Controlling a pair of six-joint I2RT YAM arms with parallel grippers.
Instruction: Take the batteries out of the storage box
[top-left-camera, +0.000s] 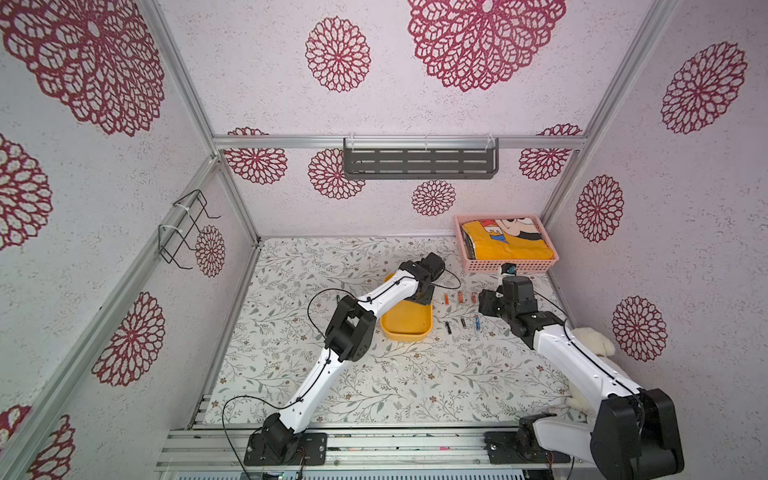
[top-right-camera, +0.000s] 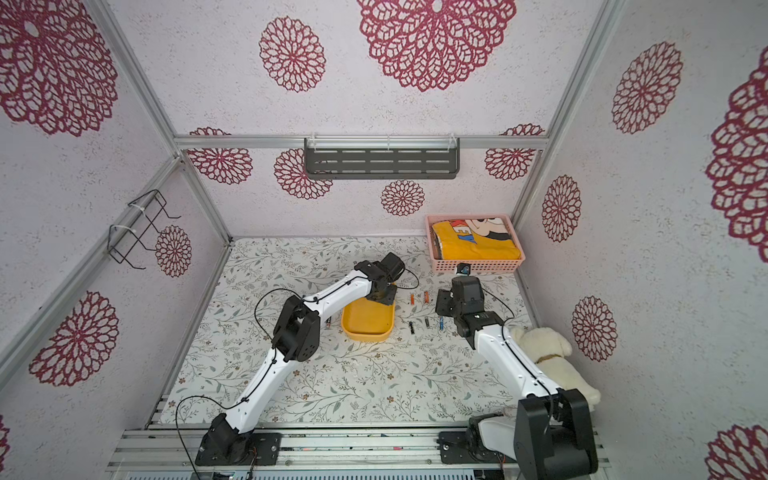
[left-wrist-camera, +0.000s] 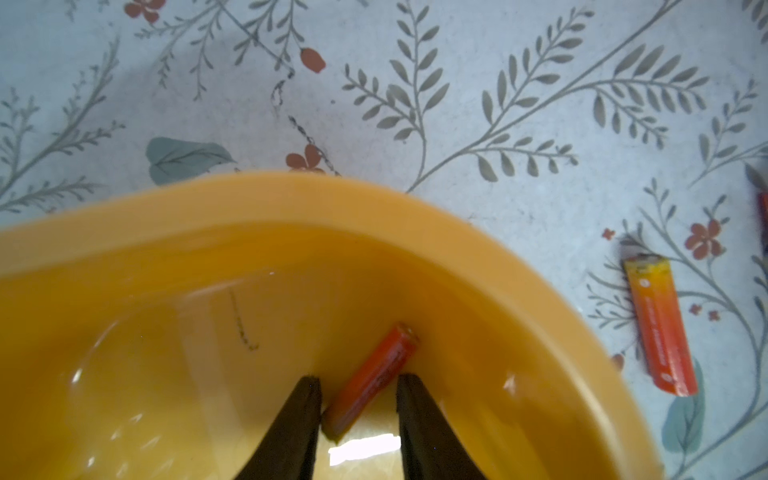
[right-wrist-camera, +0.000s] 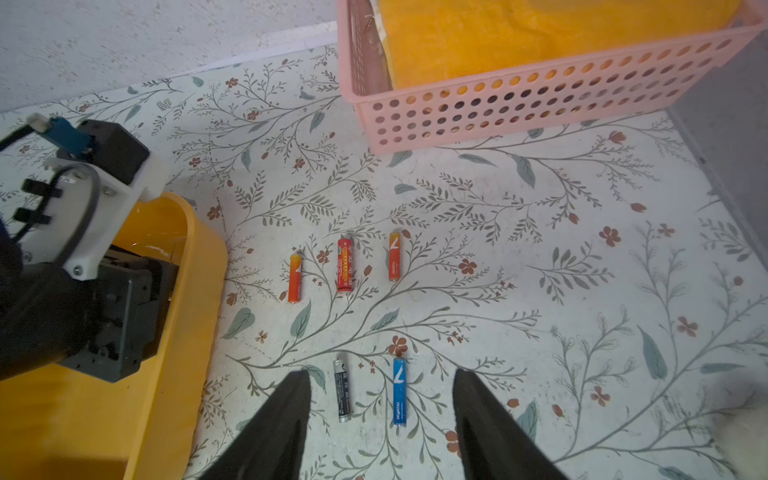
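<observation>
A red battery (left-wrist-camera: 369, 381) lies inside the yellow storage box (left-wrist-camera: 520, 304) near a rounded corner. My left gripper is down in the box, its fingers part open, one on each side of that battery's lower part. My right gripper hangs open over the table right of the box, a dark silver and a blue battery seen between its fingertips on the table below. On the table there lie several batteries: orange (right-wrist-camera: 294, 280), red (right-wrist-camera: 345, 264), orange-red (right-wrist-camera: 394, 256), dark silver (right-wrist-camera: 342, 388) and blue (right-wrist-camera: 399, 390).
A pink basket (right-wrist-camera: 480, 104) with yellow cloth stands at the back right. A white plush toy (top-left-camera: 592, 340) lies at the right edge behind the right arm. The table left of the box holds a few small batteries, partly hidden by my left arm.
</observation>
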